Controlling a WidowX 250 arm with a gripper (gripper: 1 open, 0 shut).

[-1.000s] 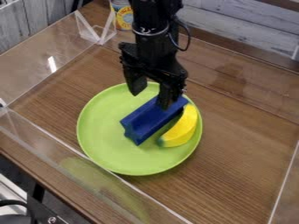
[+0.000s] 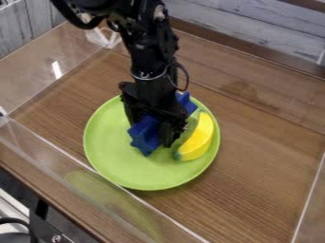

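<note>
My black gripper (image 2: 154, 116) is down over a light green plate (image 2: 114, 150) in the middle of the camera view, with its fingers around the upper part of a blue block (image 2: 144, 142). The block lies on the plate and is partly hidden by the gripper. The detail of the fingers is hard to see; no firm grip on the block shows. A yellow banana (image 2: 196, 139) lies on the plate just right of the block.
The wooden table (image 2: 254, 152) is clear to the right and at the back. A clear plastic edge runs along the left, with dark cables at the lower left corner.
The gripper has come down and toward the front, onto the blue block, covering more of it. The banana looks about where it was.
</note>
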